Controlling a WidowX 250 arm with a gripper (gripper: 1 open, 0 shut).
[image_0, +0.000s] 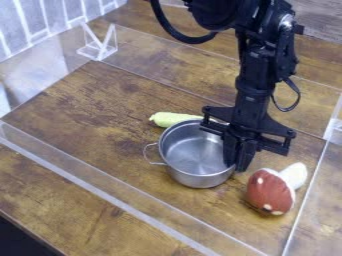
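A steel pot (190, 158) with wire handles sits on the wooden table, right of centre. My black gripper (235, 156) is low at the pot's right side, its fingers at or over the rim; it looks shut, and whether anything thin is between the fingertips is hidden. A pale yellow corn cob (174, 119) lies just behind the pot. A red and white toy mushroom (270, 191) lies to the right, in front of the gripper.
The wooden table (80, 100) is clear at the left. Clear low walls border the area, with a small white bracket (100, 45) at the back left.
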